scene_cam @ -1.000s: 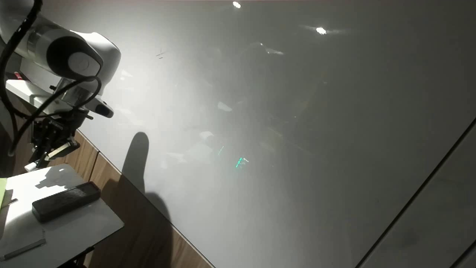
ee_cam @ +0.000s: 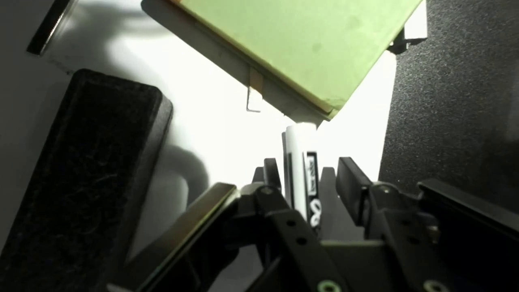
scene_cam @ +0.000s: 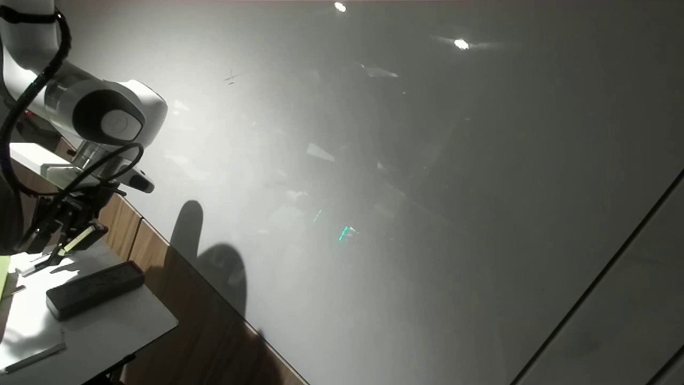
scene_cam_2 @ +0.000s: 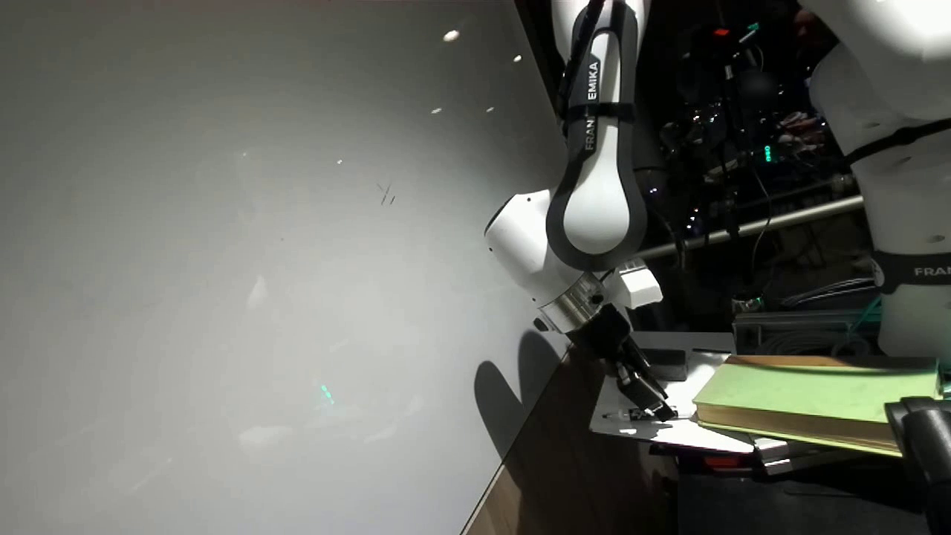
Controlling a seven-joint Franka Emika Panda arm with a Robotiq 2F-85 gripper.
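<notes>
Between the parted fingers of my gripper lies a white marker (ee_cam: pixel 300 165) with black lettering, in the wrist view. A gap shows between the marker and the right finger; the left finger (ee_cam: pixel 272 175) is close to its other side. Exterior view 2 shows the gripper (scene_cam_2: pixel 661 413) low over the white tabletop, and the marker's thin tip (scene_cam_2: pixel 613 415) sticking out to the left. In exterior view 1, the gripper is down by the tabletop (scene_cam: pixel 138 324), with its fingertips hard to make out.
A black eraser-like block (ee_cam: pixel 92 160) lies left of the gripper in the wrist view. Just beyond the marker is the corner of a thick green book (ee_cam: pixel 311 44). A dark surface (ee_cam: pixel 452 107) lies past the table's right edge. The large whiteboard (scene_cam: pixel 417 192) stands alongside.
My arm has moved down, bringing the gripper from above the far edge of the tabletop to its surface. A white end showed at the fingertips before. The black block has not moved.
</notes>
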